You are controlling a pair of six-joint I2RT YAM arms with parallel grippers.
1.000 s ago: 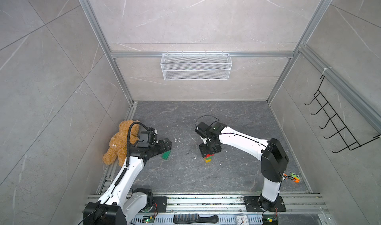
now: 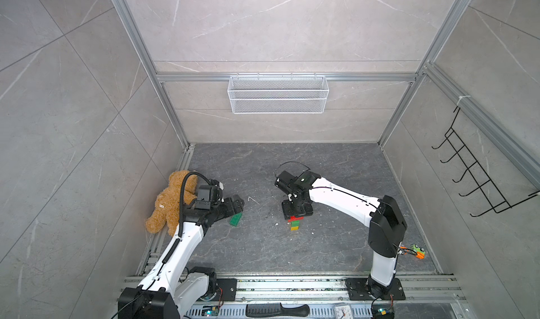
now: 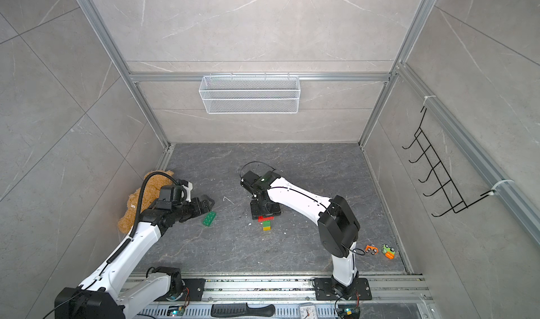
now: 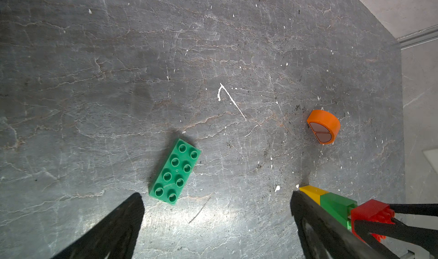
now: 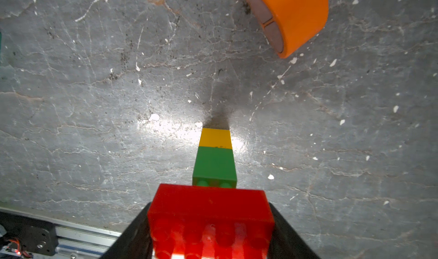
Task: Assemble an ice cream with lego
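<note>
My right gripper is shut on a red brick (image 5: 210,204), studs toward its camera. Under the red brick stands a small stack: a green block (image 5: 215,163) over a yellow block (image 5: 216,138) on the floor. Whether red is pressed onto green cannot be told. In the left wrist view a green eight-stud brick (image 4: 175,171) lies flat, studs up, just beyond the spread fingers of my open left gripper. An orange rounded piece (image 4: 324,125) with a brownish double panel rests on the floor past the stack.
A teddy bear (image 2: 168,203) sits by the left wall. Small toy vehicles (image 3: 388,251) are at the right front. A white mesh basket (image 2: 278,94) hangs on the back wall, a black hook rack (image 2: 478,172) on the right. Floor between the arms is mostly bare.
The right gripper has turned slightly with the red brick, from tilted to squarer over the stack, and more of the green block shows now. The left arm stays put.
</note>
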